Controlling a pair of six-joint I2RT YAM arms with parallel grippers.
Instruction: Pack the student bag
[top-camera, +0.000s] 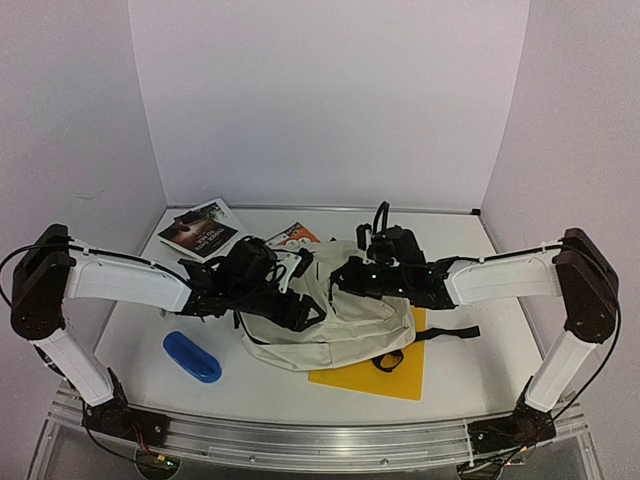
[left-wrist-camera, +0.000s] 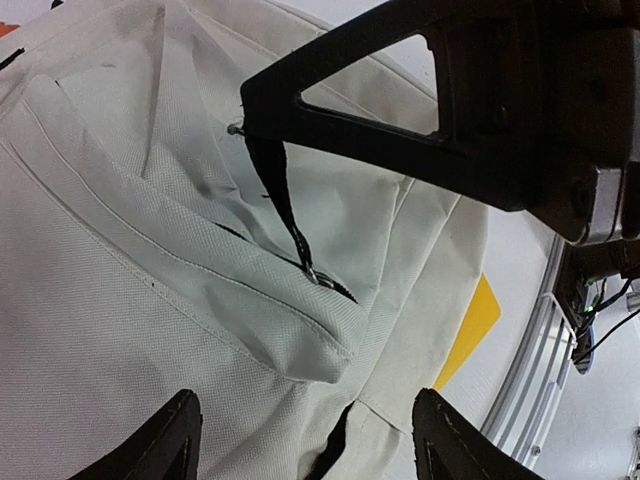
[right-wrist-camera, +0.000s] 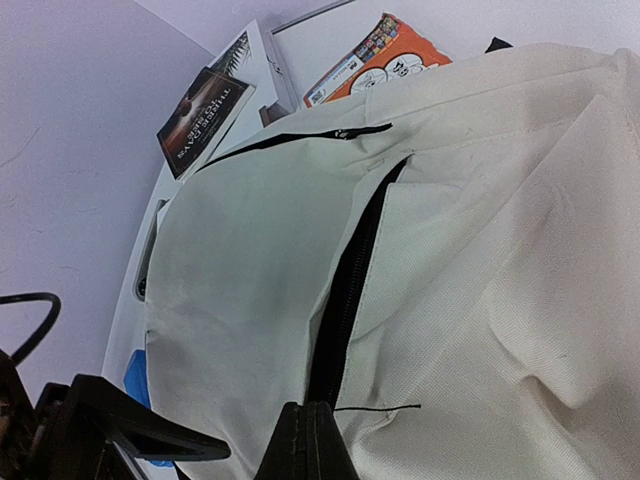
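Observation:
The cream bag (top-camera: 285, 345) lies flat mid-table, its zipper slot (right-wrist-camera: 345, 290) showing dark inside. My left gripper (top-camera: 298, 305) hangs over the bag, open, its fingertips spread at the bottom of the left wrist view with bag fabric below and between them. My right gripper is shut at the bag by the zipper slot, beside the lower end of that slot; whether anything thin is between its fingers is hard to see. A black zipper pull (left-wrist-camera: 285, 215) runs down to the slot in the left wrist view.
A blue case (top-camera: 190, 357) lies front left. Books (top-camera: 198, 230) and an orange packet (right-wrist-camera: 370, 60) lie behind the bag. A yellow folder (top-camera: 370, 380) is under the bag. The right side of the table is fairly clear.

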